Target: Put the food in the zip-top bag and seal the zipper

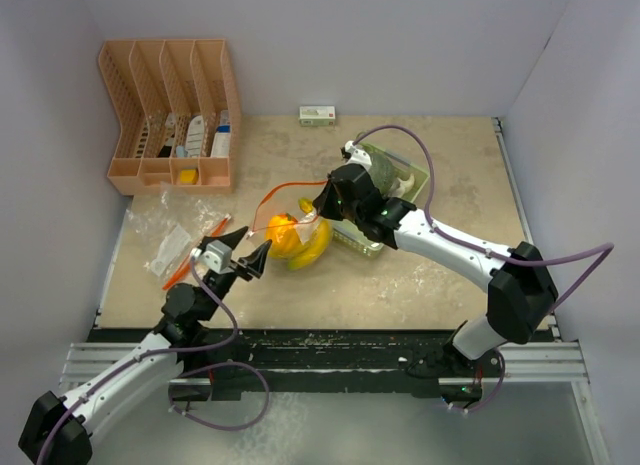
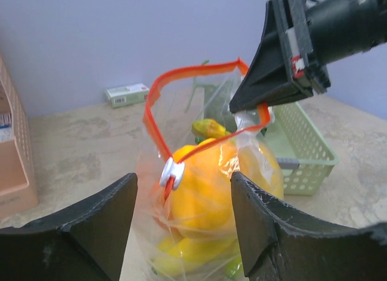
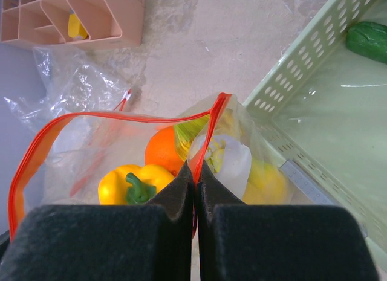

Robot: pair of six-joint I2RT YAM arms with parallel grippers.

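Note:
The clear zip top bag (image 2: 148,226) has an orange-edged mouth gaping open. Inside are a yellow pepper (image 3: 118,187), an orange round item (image 3: 162,151) and long yellow food (image 2: 193,254). At the near corner of the mouth is a white zipper piece (image 2: 172,172). My left gripper stands open, the white piece appearing between its spread fingers, with no visible contact; from above, the same gripper (image 1: 258,240) is by the bag's left end. My right gripper is shut on the bag's orange edge at the opposite end.
A pale green basket (image 1: 350,242) stands right behind the bag, holding a cucumber (image 3: 369,42). At back left is a pink divided organizer (image 1: 125,175). Another clear bag with orange edging (image 1: 172,250) lies flat on the left. The front right tabletop (image 1: 400,295) is clear.

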